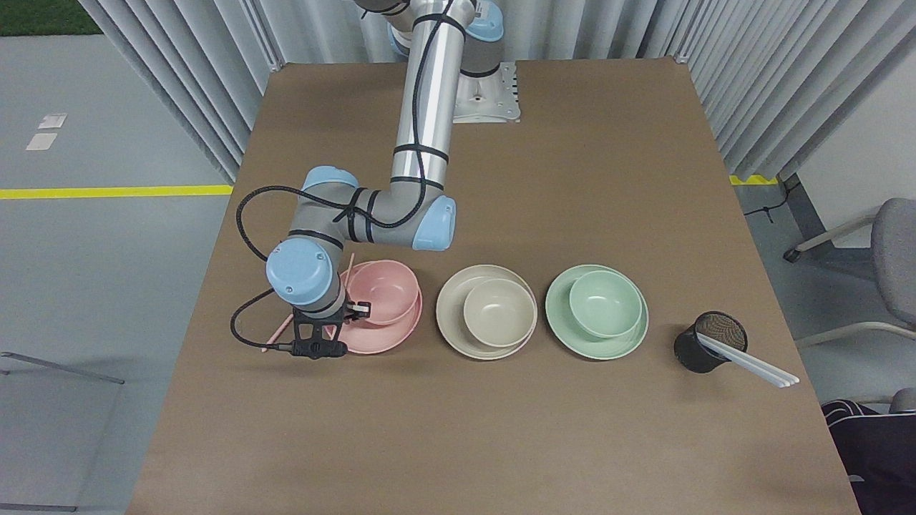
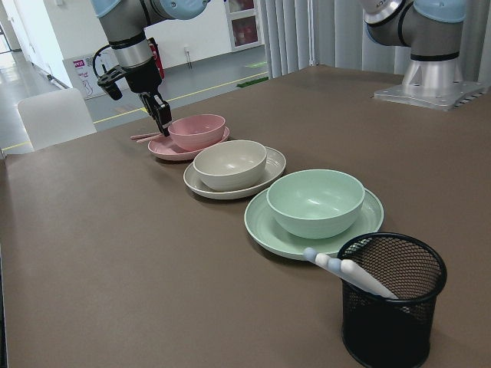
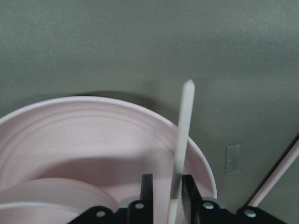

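Note:
My gripper (image 2: 159,123) is down at the pink plate (image 1: 378,339), beside the pink bowl (image 2: 196,126). In the wrist view its black fingers (image 3: 146,196) sit either side of a pale pink chopstick (image 3: 184,121), which rises between them over the plate's rim; whether they grip it I cannot tell. A second pink chopstick (image 3: 280,170) lies at the right, outside the plate.
A cream plate with bowl (image 1: 498,310) and a green plate with bowl (image 1: 605,305) stand to the right. A black mesh holder (image 1: 700,352) with white chopsticks (image 1: 764,369) stands at the far right. The front table (image 1: 515,438) is clear.

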